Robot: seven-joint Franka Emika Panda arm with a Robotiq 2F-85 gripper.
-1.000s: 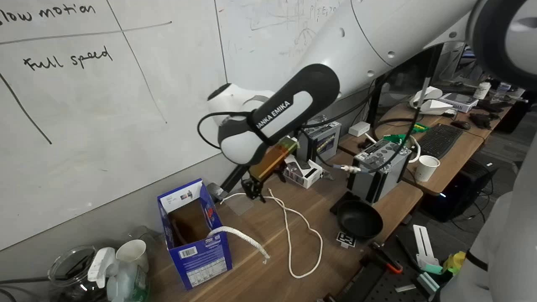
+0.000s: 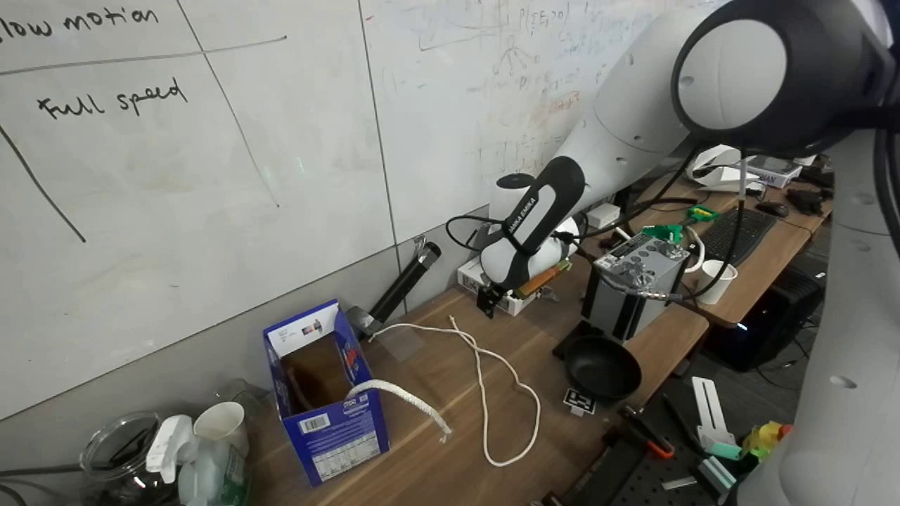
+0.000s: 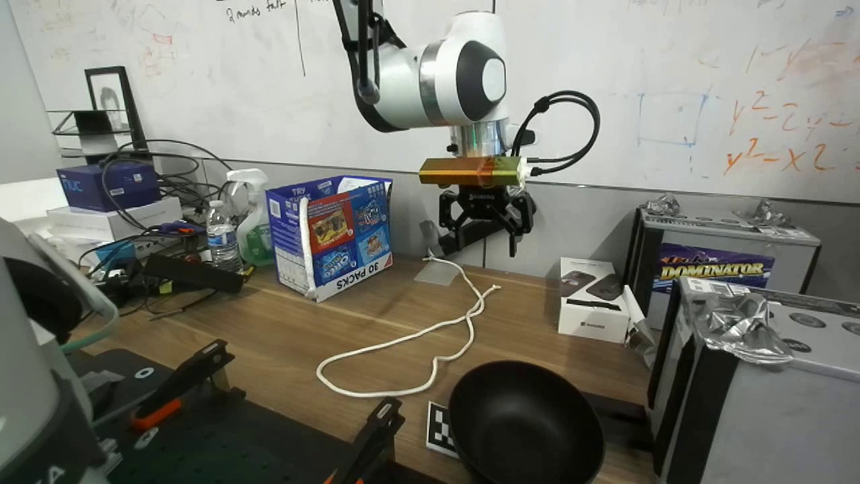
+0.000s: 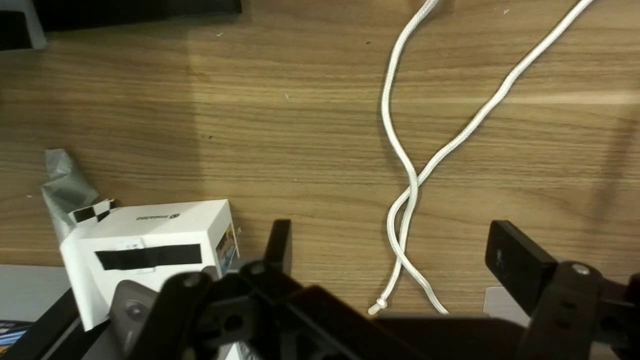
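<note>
A thin white rope (image 3: pixel 394 338) lies in a loose loop on the wooden table, and its two strands cross near the knotted end. In the wrist view the crossing of the rope (image 4: pixel 414 180) shows between and beyond my fingers, apart from them. My gripper (image 3: pixel 486 242) hangs above the table near the whiteboard, open, with nothing held; in the wrist view the gripper has its fingers wide apart. A blue snack box (image 2: pixel 337 405) stands open-topped by the wall, with a thicker white rope (image 2: pixel 406 396) hanging over its side.
A black pan (image 3: pixel 524 423) sits at the table's front, beside a checkered marker (image 3: pixel 440 429). The white product box (image 3: pixel 592 300) and grey metal cases (image 3: pixel 766 387) stand to the right. A spray bottle (image 3: pixel 255 218) is to the left of the blue box. Bare wood surrounds the rope.
My arm has swung away from the blue box, along the wall toward the white product box. The rope, boxes and pan lie where they were.
</note>
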